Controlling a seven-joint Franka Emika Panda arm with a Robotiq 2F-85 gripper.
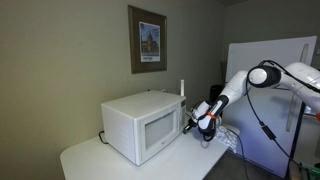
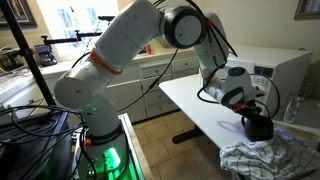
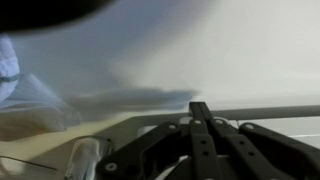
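My gripper shows at the lower edge of the wrist view, its dark fingers shut with nothing visible between them. White tabletop fills most of what lies past the fingertips. A dark rounded object cuts into the wrist view's upper left corner. In exterior view 2 a black rounded object sits just below the wrist, by a crumpled patterned cloth. The white microwave stands on the table, its door side facing out, with the arm's end close to its right side.
Clear plastic and a silver cylinder appear at the wrist view's left. A framed picture hangs above the microwave. Bare white tabletop lies in front of the microwave and to its left.
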